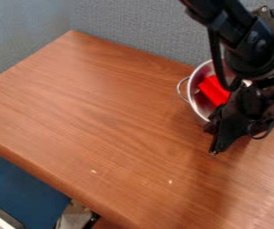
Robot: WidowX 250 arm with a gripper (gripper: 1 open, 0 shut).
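A steel pot [193,94] with a side handle stands at the back right of the wooden table, partly behind my arm. A red object [212,89] lies inside it. My black gripper [218,143] points down at the pot's front right, its tips low by the table. I cannot tell whether its fingers are open or shut, or whether anything is between them.
The wooden table [86,116] is clear across its left and middle, apart from small pale specks. A grey padded wall runs behind it. Past the front left edge are blue floor and some clutter.
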